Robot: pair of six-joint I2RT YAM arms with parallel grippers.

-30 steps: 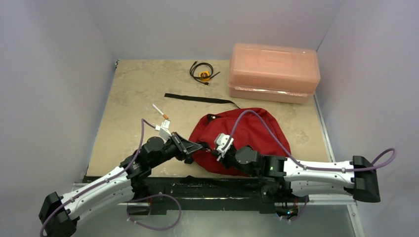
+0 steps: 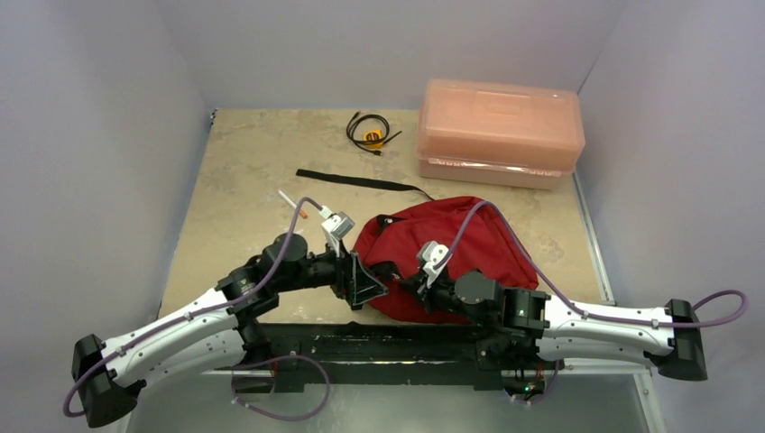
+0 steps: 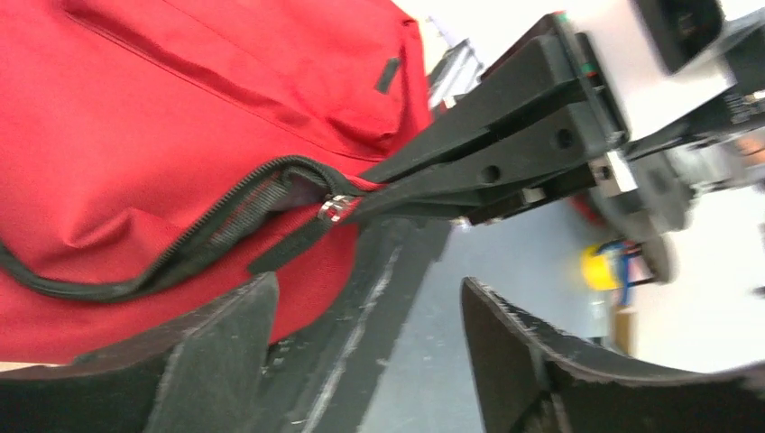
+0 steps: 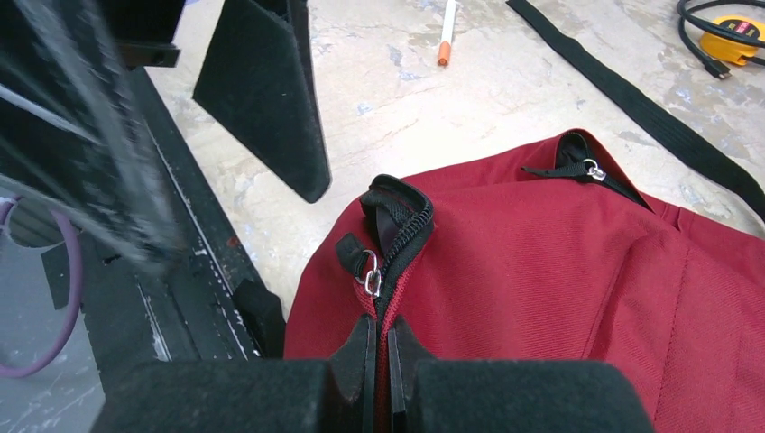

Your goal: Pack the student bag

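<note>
A red bag [image 2: 469, 234] lies on the table's front right with a black zipper [image 3: 207, 225] along its near part. My right gripper is shut on the fabric edge beside that zipper, just below the metal puller [image 4: 373, 281]. Just left of it, my left gripper stands open over the bag's near left edge, its fingers apart with nothing seen held between them. A second zipper puller [image 4: 595, 171] shows higher on the bag.
A pink lidded box [image 2: 501, 131] stands at the back right. A coiled cable over a yellow item [image 2: 373, 135], a black strap [image 2: 352, 179] and a white-orange marker [image 4: 446, 32] lie behind. The left table area is clear.
My left gripper has swung right, back toward the zipper, and now stands wider open. The right gripper has shifted slightly right since a second ago, keeping its hold on the bag.
</note>
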